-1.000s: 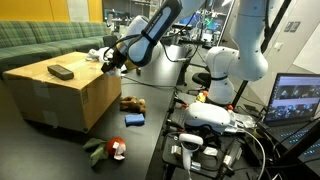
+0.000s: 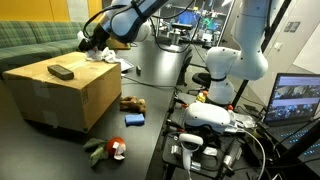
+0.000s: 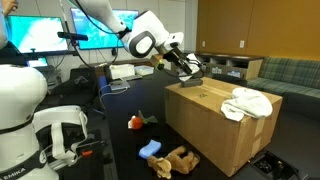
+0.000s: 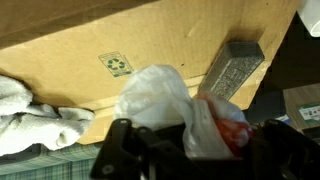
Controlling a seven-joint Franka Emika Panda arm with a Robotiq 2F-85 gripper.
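A crumpled white, partly see-through wrapper (image 4: 165, 100) with a reddish patch at its right fills the lower middle of the wrist view. It hides my fingertips. My gripper (image 2: 92, 46) is shut, and the wrapper appears to be caught in it, above the cardboard box (image 2: 75, 98). On the box top lie a dark grey block (image 4: 231, 69), to the right in the wrist view, and a white towel (image 3: 248, 103). In the second exterior view the gripper (image 3: 187, 69) hangs just above the block's side of the box.
Beside the box on the dark table are a brown plush toy (image 3: 183, 159), a blue item (image 2: 134, 119), a red item (image 2: 116, 148) and a green item (image 2: 96, 148). A sofa (image 2: 45, 38) stands behind. Part of the box top is bare.
My gripper has risen from the box's near right edge and moved left over the top, the white wrapper moving with it. The objects on the table have stayed put.
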